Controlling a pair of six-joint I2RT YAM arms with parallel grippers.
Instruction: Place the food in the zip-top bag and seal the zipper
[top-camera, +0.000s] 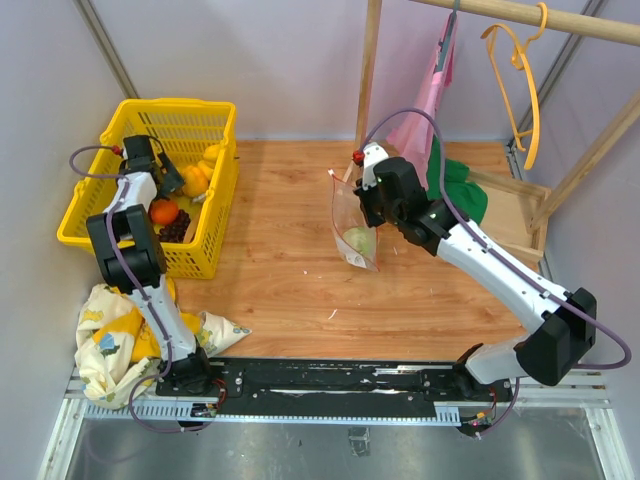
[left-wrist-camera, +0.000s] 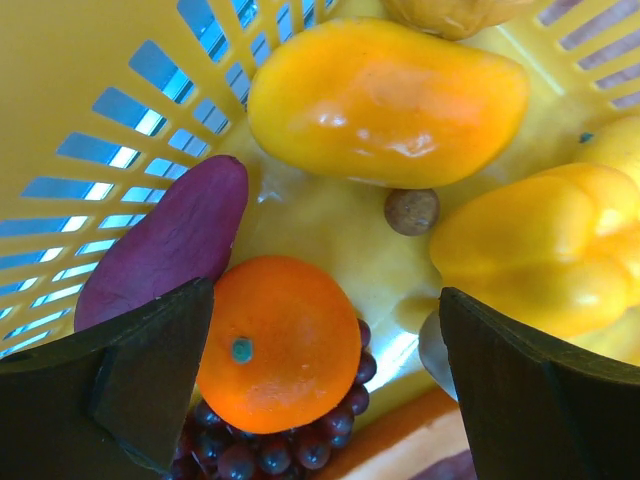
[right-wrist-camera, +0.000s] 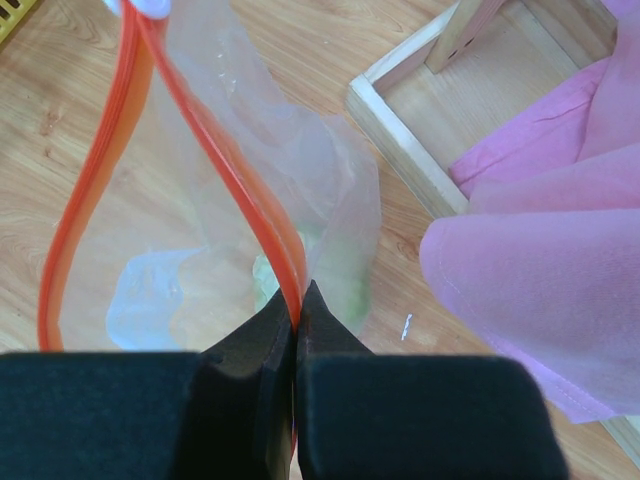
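My left gripper hangs open inside the yellow basket (top-camera: 215, 230), above an orange (left-wrist-camera: 280, 340), an eggplant (left-wrist-camera: 165, 240), grapes (left-wrist-camera: 275, 450), a mango (left-wrist-camera: 385, 100) and a yellow pepper (left-wrist-camera: 530, 250). Nothing is held between its fingers. At the centre right, my right gripper is shut on the orange-edged rim of the zip top bag (top-camera: 352, 230). The bag stands open on the wooden floor with a pale green item (top-camera: 357, 240) low inside it.
A wooden rack with pink cloth (right-wrist-camera: 540, 290), green cloth (top-camera: 466, 195) and a yellow hanger (top-camera: 532, 140) stands at the right. Patterned cloths (top-camera: 105, 370) lie front left. The middle floor is clear.
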